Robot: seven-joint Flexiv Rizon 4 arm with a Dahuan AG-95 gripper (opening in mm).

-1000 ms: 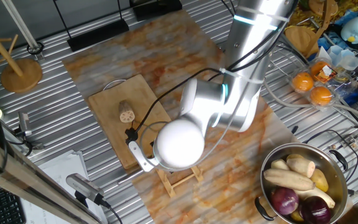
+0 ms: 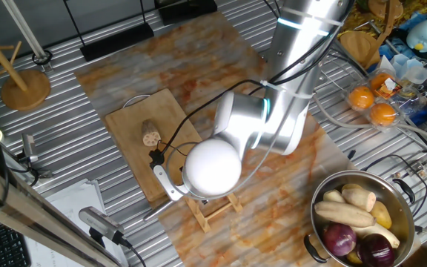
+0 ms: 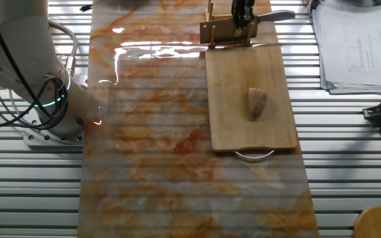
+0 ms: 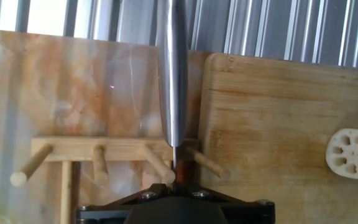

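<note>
A knife lies across a small wooden peg rack. In the wrist view the knife's metal handle points away from me, its thin blade seen edge-on. My gripper appears shut on the knife near where blade and handle meet; its black fingers close in from both sides. From exterior view 2, the broad blade rests at the rack, and the handle sticks out to the right of the gripper. A cut lotus root piece sits on the wooden cutting board, apart from the knife.
A steel pot of vegetables stands on the right in exterior view 1. Oranges in clear packaging are behind it. Papers lie beyond the mat's edge. Much of the marbled mat is bare.
The arm's white wrist joint has shifted very slightly upward in exterior view 1. The board, lotus root and pot have stayed in place.
</note>
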